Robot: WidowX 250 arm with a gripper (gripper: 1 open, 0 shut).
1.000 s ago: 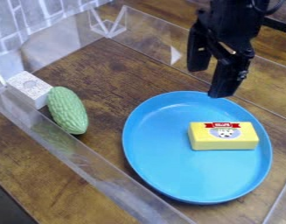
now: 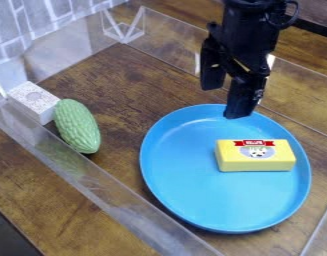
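Observation:
A black robot gripper (image 2: 230, 82) hangs from the top over the back of a blue plate (image 2: 193, 190). Its two dark fingers point downward, and nothing is between them. A yellow box with a red label (image 2: 254, 155) lies on the right half of the plate, below and apart from the gripper. A green ridged vegetable (image 2: 76, 125) lies on the wooden table left of the plate.
A white speckled block (image 2: 34, 103) sits at the left beside the vegetable. Clear transparent walls border the wooden table (image 2: 132, 80), whose middle-left area is bare.
The gripper has shifted slightly left and a little downward. The plate, box, vegetable and block are unchanged.

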